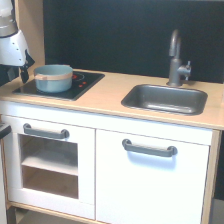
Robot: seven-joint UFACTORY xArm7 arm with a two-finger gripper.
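Observation:
My gripper [16,72] hangs at the far left of the view, white arm above and black fingers below, beside a light blue pot [53,83] with a pinkish band. The pot stands on the black stove top [86,88]. I cannot tell whether the gripper is open or shut, or whether it touches the pot.
A steel sink [165,99] with a tall faucet [176,62] is set into the right of the wooden counter [112,86]. Below are white cabinets [150,185] with dark handles. The counter between stove and sink is clear.

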